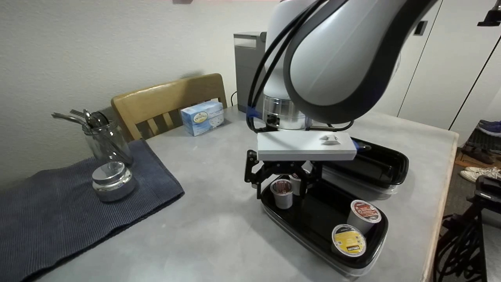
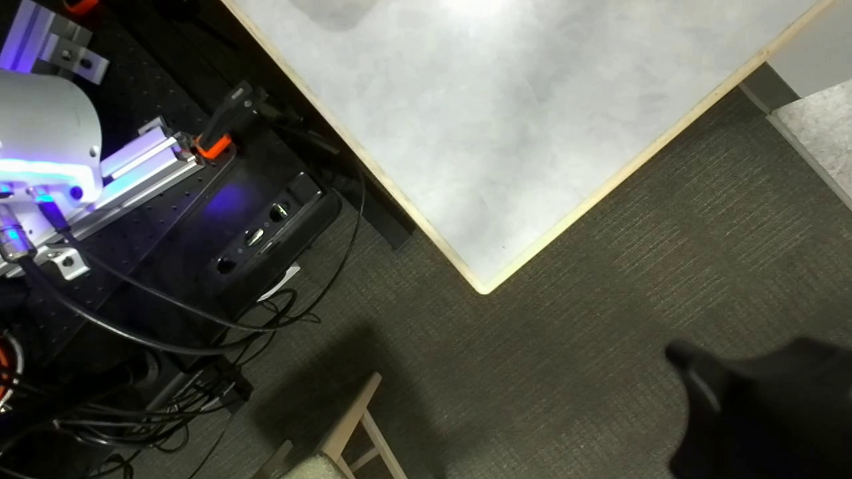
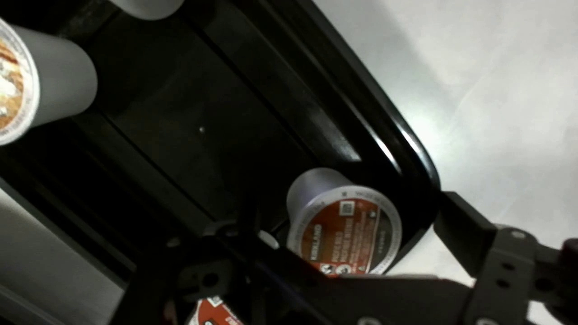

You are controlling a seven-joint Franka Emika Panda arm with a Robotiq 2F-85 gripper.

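Note:
In exterior view 1 my gripper is open over the far-left end of the front black tray. Its fingers straddle a coffee pod with a dark red lid, one finger on either side. Behind that pod, another pod is partly covered by the gripper. Two more pods stand at the near end, one red-lidded and one yellow-lidded. From the wrist, a Kirkland pod leans in the tray corner between the open fingers. A red lid shows below, mostly hidden.
A second black tray sits behind the first. To the left, a dark blue mat bears a utensil jar and a silver-lidded jar. A Twinings box stands farther back. Bare table lies left of the tray.

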